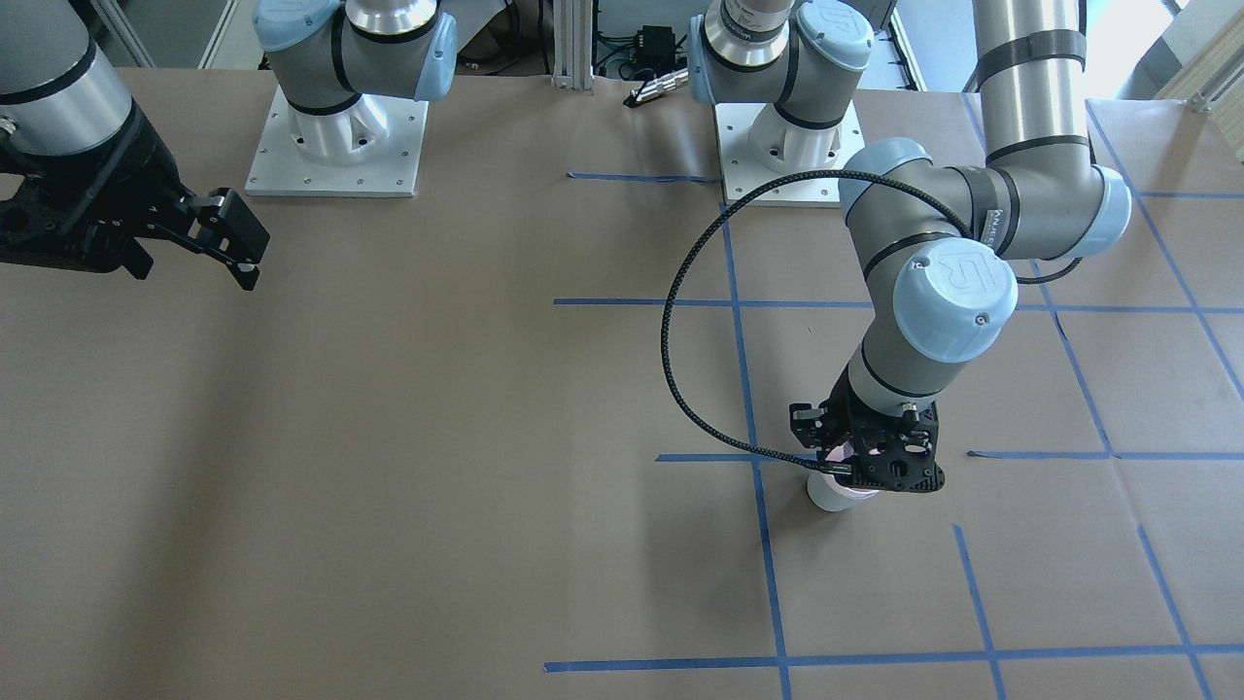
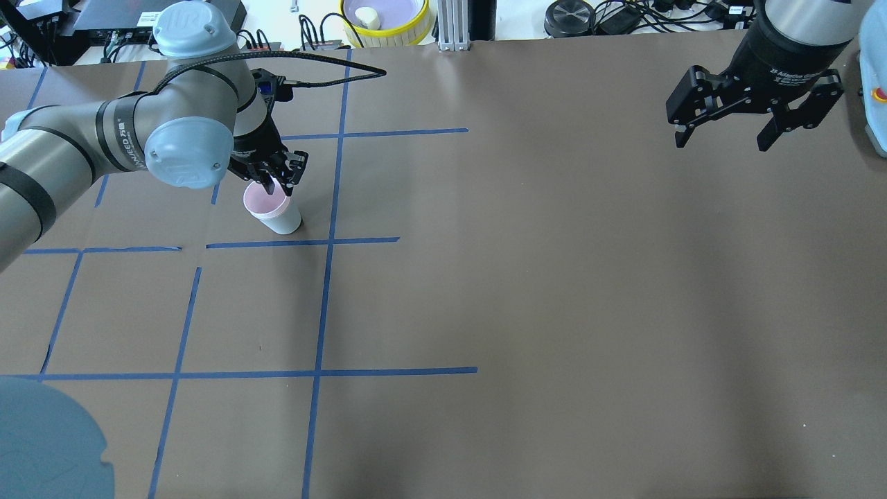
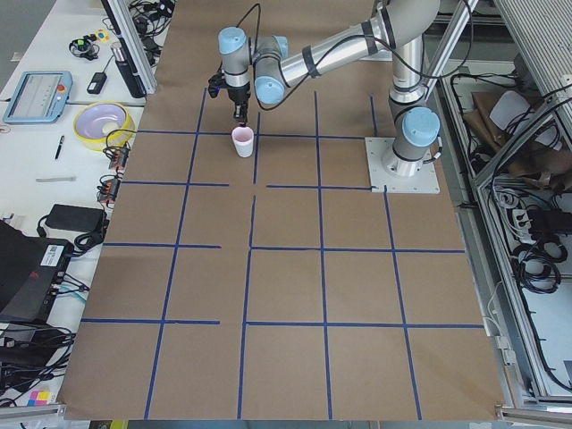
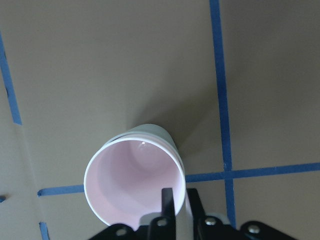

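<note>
A pale cup with a pink inside point(image 4: 125, 180) stands on the taped table, also seen as the white cup point(image 3: 243, 145) in the left view and point(image 2: 274, 213) in the top view. My gripper is right at the cup's rim; its two black fingers are close together, one over the inside of the cup, the other at the outside of the near wall. Whether they grip the rim I cannot tell. In the front view the gripper's body hides much of the cup.
Other arms stand around the table, including a black gripper point(image 2: 752, 108) at the top right. Cables, boxes and a yellow-rimmed tub point(image 3: 85, 130) lie beyond the edge. Most of the taped table area point(image 3: 286, 357) is clear.
</note>
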